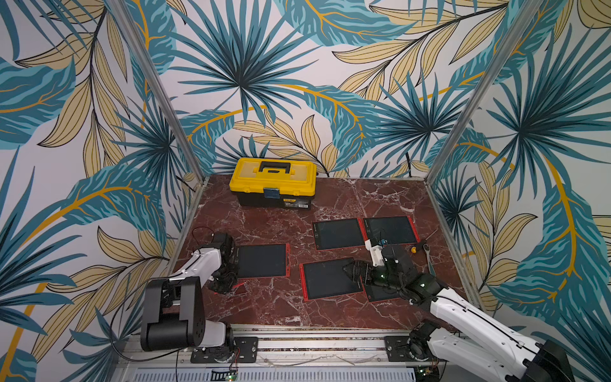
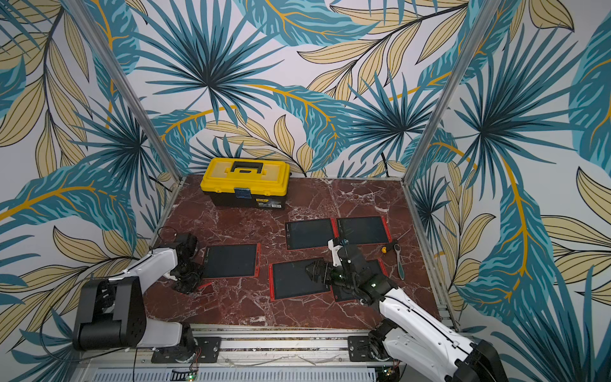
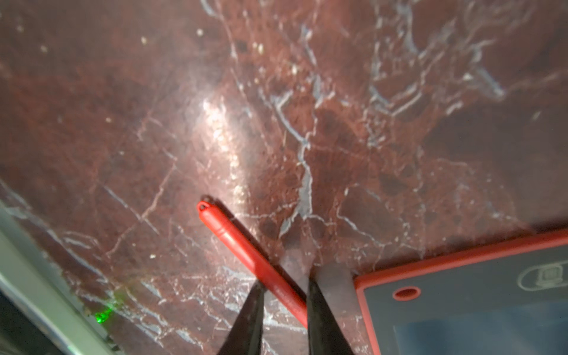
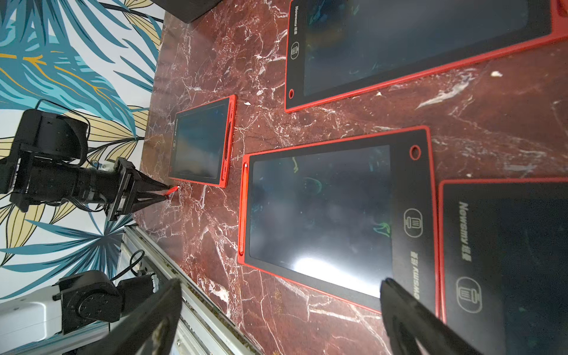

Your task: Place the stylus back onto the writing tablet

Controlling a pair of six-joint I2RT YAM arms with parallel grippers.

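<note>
The red stylus (image 3: 236, 243) lies slantwise on the marble table, close to a corner of the left tablet (image 3: 473, 260). My left gripper is low over its lower part, fingers part open, a fingertip to each side with a gap still showing. In the right wrist view a short red bit of stylus (image 4: 172, 190) shows at those fingertips. That tablet (image 1: 262, 261) has a red right edge, where a dark groove (image 4: 228, 142) shows. Over another tablet (image 4: 319, 201) my right gripper hangs open, with nothing between its fingers.
More red-edged tablets (image 1: 337, 233) lie at the centre and right. A yellow toolbox (image 1: 273, 181) stands at the back left, and a wrench-like tool (image 1: 428, 258) lies at the right edge. Bare marble surrounds the stylus on its left side.
</note>
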